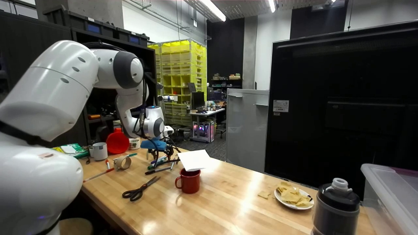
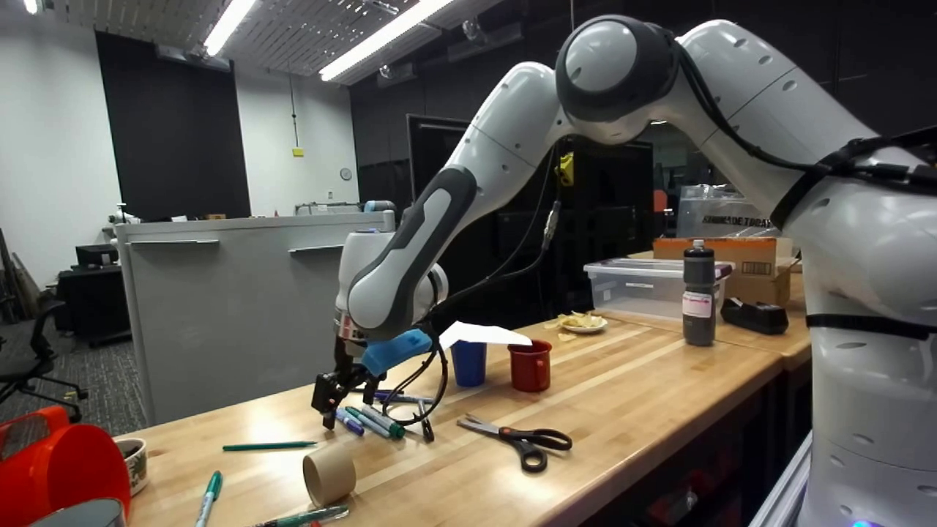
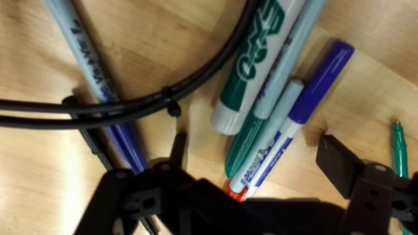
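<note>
My gripper is open low over a bundle of markers on the wooden table, nothing held. In the wrist view, the bundle lies between the spread fingers: a thick green-and-white marker (image 3: 250, 62), a grey marker with a green cap (image 3: 280, 74), and a white marker with a purple cap (image 3: 317, 86). A grey marker with a blue cap (image 3: 86, 54) and a black pen (image 3: 92, 139) lie outside the left finger. Beyond the right finger is a green pen (image 3: 398, 148). The second exterior view shows the gripper (image 2: 375, 414) over the pens.
Toward the robot base lie scissors (image 2: 518, 436), a red mug (image 2: 531, 365) and a blue cup (image 2: 468, 364) with white paper (image 2: 483, 334) at its top. A tape roll (image 2: 330, 474) stands nearby. A black cable (image 3: 203, 72) crosses above the markers. Open table stretches toward the chip plate (image 1: 294, 203).
</note>
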